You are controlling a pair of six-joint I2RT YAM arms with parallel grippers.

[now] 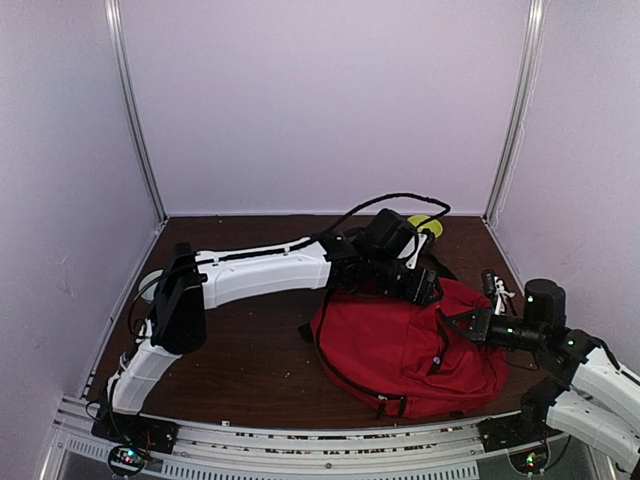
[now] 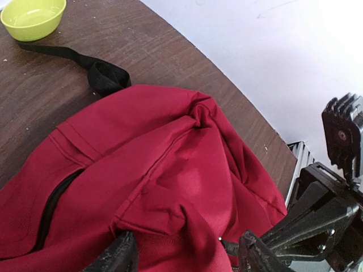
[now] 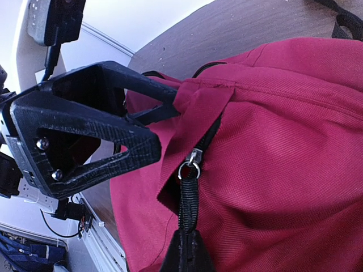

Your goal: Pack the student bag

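The red bag (image 1: 365,345) lies on the right half of the table, its fabric bulging and creased. In the right wrist view, my right gripper is shut on a black cord zipper pull (image 3: 189,201), whose metal ring hangs from the zipper slider beneath a fabric flap (image 3: 193,127). My left gripper is open over the upper part of the bag, with a raised fold of red cloth between its spread fingers. In the right wrist view its fingers (image 3: 133,144) stand close beside the flap. The bag's inside is hidden.
A yellow-green bowl (image 2: 34,20) sits behind the bag near a loose black strap (image 2: 105,76). A pale bowl (image 1: 150,286) stands at the far left, partly behind the left arm. Bare table (image 1: 255,365) lies left of the bag. The two grippers are close together.
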